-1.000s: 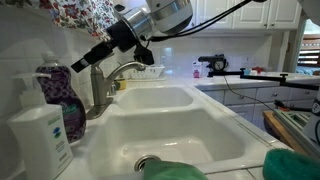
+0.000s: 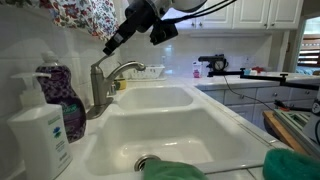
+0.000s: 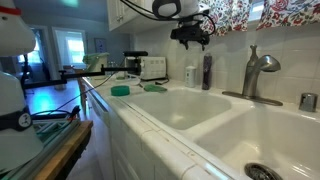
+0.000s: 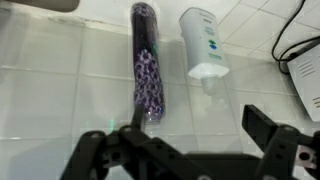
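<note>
My gripper (image 2: 137, 43) hangs in the air above the counter at the faucet side of the sink, fingers apart and nothing between them. In the wrist view its dark fingers (image 4: 262, 128) are spread wide at the bottom of the picture. Beyond them appear a dark purple bottle (image 4: 147, 65) and a white pump bottle (image 4: 205, 48), neither touched. Exterior view 1 has the purple bottle (image 2: 62, 98) and the white pump bottle (image 2: 42, 132) upright at the left by the wall. From the other side, the gripper (image 3: 195, 40) is seen above both bottles.
A double white sink (image 2: 155, 130) fills the middle, with a metal faucet (image 2: 101, 88) along its wall side. Green cloth-like items (image 2: 172, 172) and a teal round item (image 2: 290, 165) lie on the near counter. Several things stand on the far counter.
Over the last second my gripper has risen and shifted to the right in exterior view 1, away from the bottles. The bottles and the sink items have stayed put.
</note>
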